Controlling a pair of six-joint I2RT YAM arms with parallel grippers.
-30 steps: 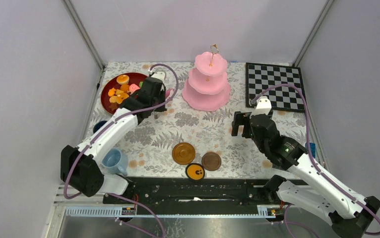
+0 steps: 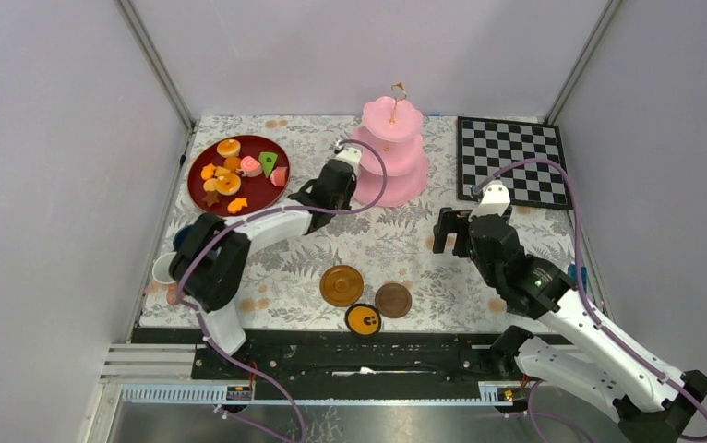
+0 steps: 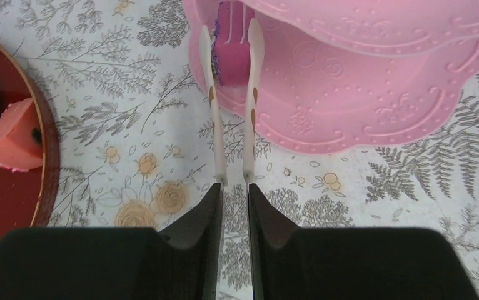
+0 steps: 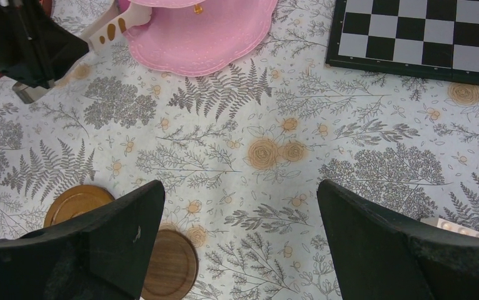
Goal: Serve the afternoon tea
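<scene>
The pink three-tier stand [image 2: 403, 185] stands at the back middle. In the left wrist view, my left gripper reaches to the left edge of the stand's bottom tier [image 3: 349, 112]. A magenta cake piece [image 3: 232, 65] with pale stripes is between the tips of the white tongs my left gripper holds, over that tier. Whether the tongs still press on it, and whether it rests on the tier, I cannot tell. A dark red plate [image 2: 204, 198] at the back left holds several toy treats, among them a pink-orange piece [image 3: 15, 137]. My right gripper is wide open and empty over the table.
A checkered board [image 2: 509, 161] lies at the back right. Two brown discs [image 2: 341, 285] and a yellow-faced coaster [image 2: 363, 319] lie near the front middle. A white cup [image 2: 162, 269] is partly covered by the left arm. The centre of the table is clear.
My left gripper has moved right, from the plate's right edge to the stand, with the magenta cake piece travelling along. The right arm has barely shifted.
</scene>
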